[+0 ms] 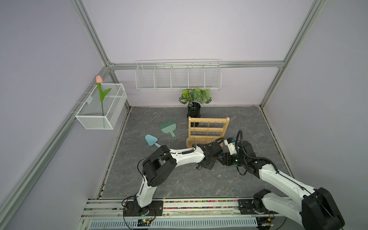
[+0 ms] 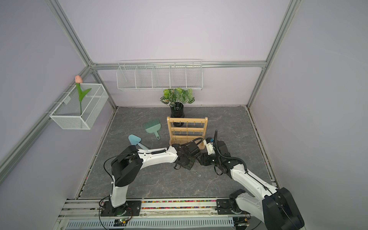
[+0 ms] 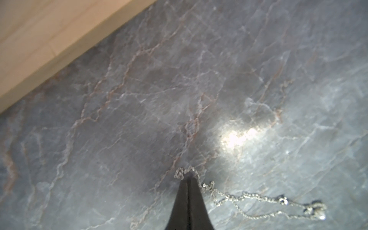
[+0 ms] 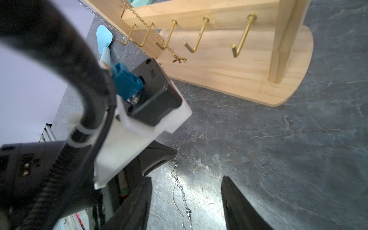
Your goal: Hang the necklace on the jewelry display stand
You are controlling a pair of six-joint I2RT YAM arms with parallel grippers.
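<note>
The silver chain necklace [image 3: 251, 196] lies bunched and looped on the grey table in the left wrist view. My left gripper is shut at one end of it; the chain runs past the fingertips, and no link shows clearly between them. My right gripper is part open, its fingers apart, with the far part of the necklace [image 4: 180, 187] seen between them, apparently beyond and below. Behind both grippers stands the wooden jewelry display stand [image 1: 209, 129], upright. Its brass hooks [image 4: 245, 36] face me in the right wrist view, and other chains hang at its left part.
A potted plant [image 1: 194, 110] stands behind the display. A green dustpan [image 1: 167, 126] and a light blue scoop [image 1: 151, 139] lie to its left. The two arms sit close together in front of the stand. Table to the right of the stand [image 4: 325, 153] is bare.
</note>
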